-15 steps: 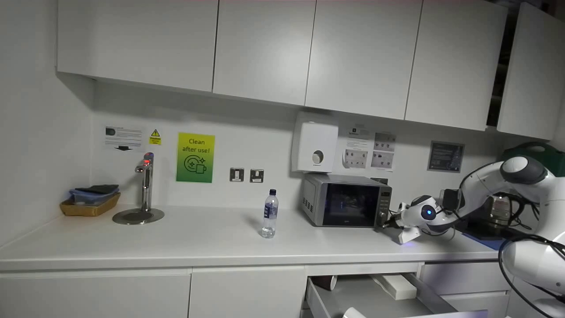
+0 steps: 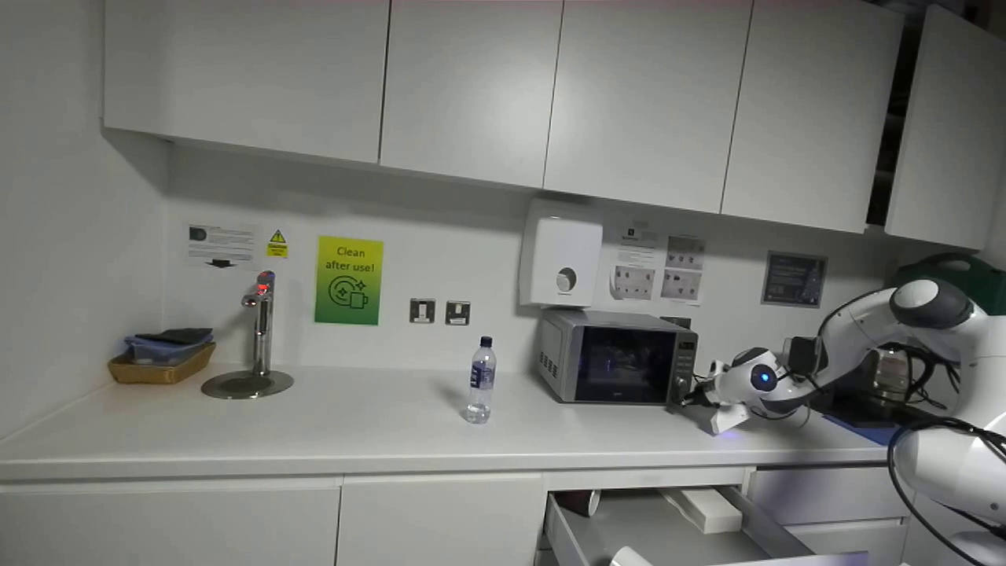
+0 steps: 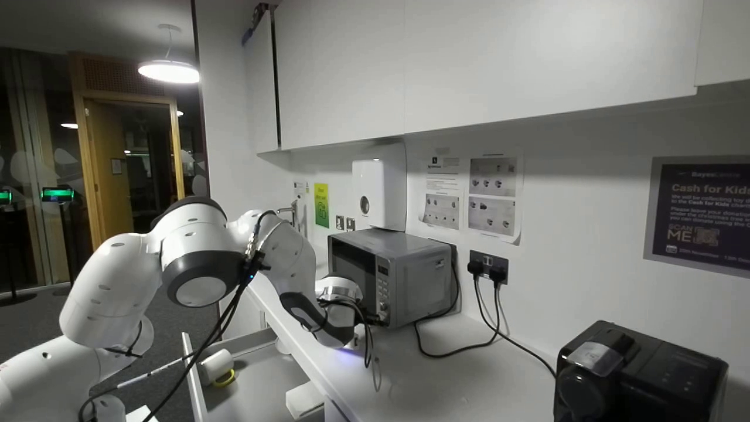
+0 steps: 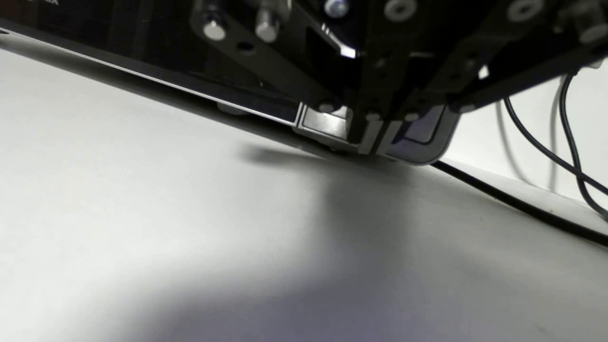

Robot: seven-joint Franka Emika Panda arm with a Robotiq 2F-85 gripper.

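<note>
The grey microwave (image 2: 613, 358) stands against the wall with its dark door shut. At the lower right of its front, by the control panel (image 3: 383, 288), is my gripper (image 2: 686, 400). In the wrist view my gripper is shut, its two narrow fingertips side by side with nothing showing between them. Just behind them is the microwave's lower front corner (image 4: 325, 122); whether they touch it cannot be made out. The arm's own wrist partly hides the gripper in exterior view 2.
A water bottle (image 2: 480, 382) stands left of the microwave. Below the counter (image 2: 377, 434), an open drawer (image 2: 641, 533) holds cups and a white box (image 2: 705, 509). Black cables (image 3: 457, 356) run along the counter right of the microwave. A coffee machine (image 3: 633, 373) stands farther right.
</note>
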